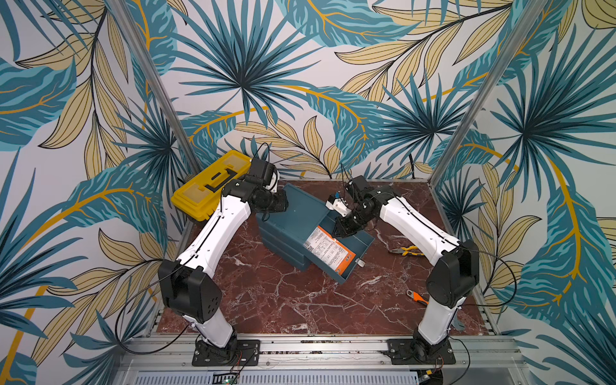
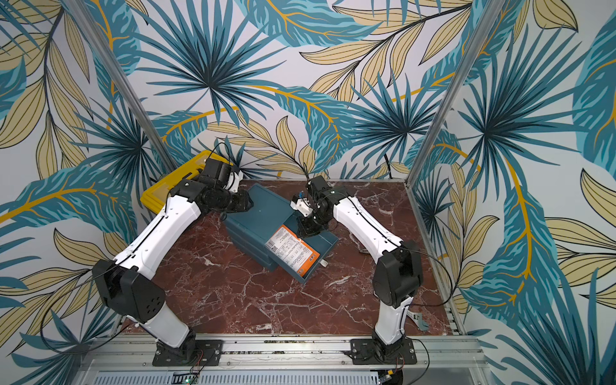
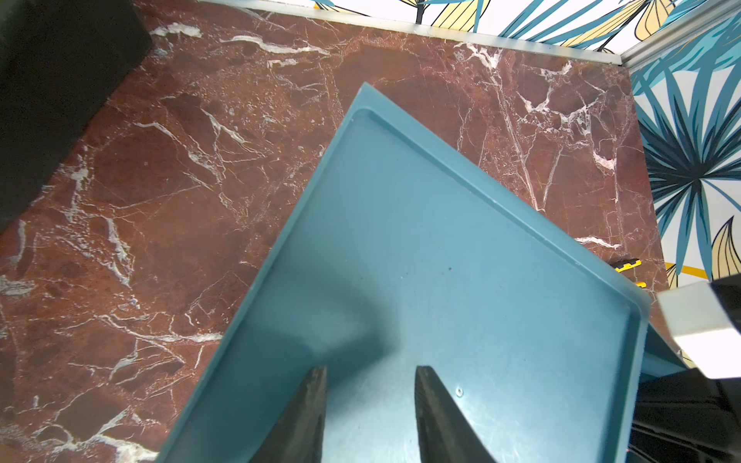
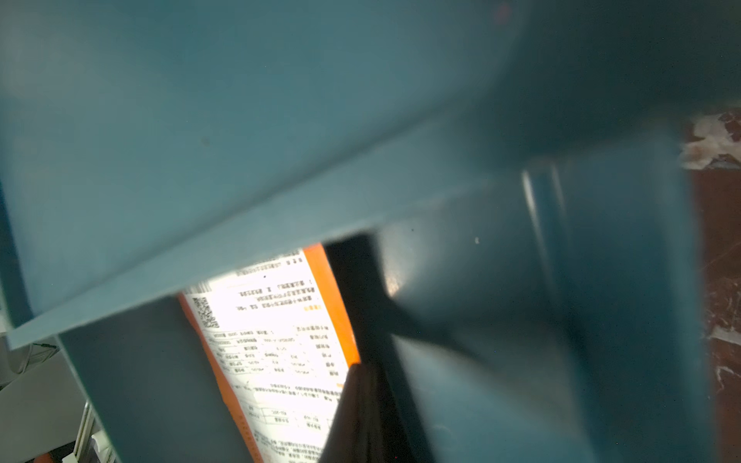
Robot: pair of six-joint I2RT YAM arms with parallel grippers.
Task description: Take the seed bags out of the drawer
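Observation:
A teal drawer unit [image 1: 295, 218] stands mid-table with its drawer [image 1: 356, 260] pulled out toward the front right. A white-and-orange seed bag [image 1: 324, 250] lies in the drawer, seen also in the right wrist view [image 4: 274, 347]. My left gripper is above the drawer unit's top, fingers apart with nothing between them. My right gripper [image 1: 340, 227] is down at the drawer's inner end by the bag; in the right wrist view its dark fingers [image 4: 339, 424] are together, low in frame, nothing visible between them.
A yellow toolbox [image 1: 205, 186] sits at the back left. Pliers [image 1: 404, 250] and an orange-handled tool [image 1: 417, 296] lie on the right. The front middle of the marble table is clear.

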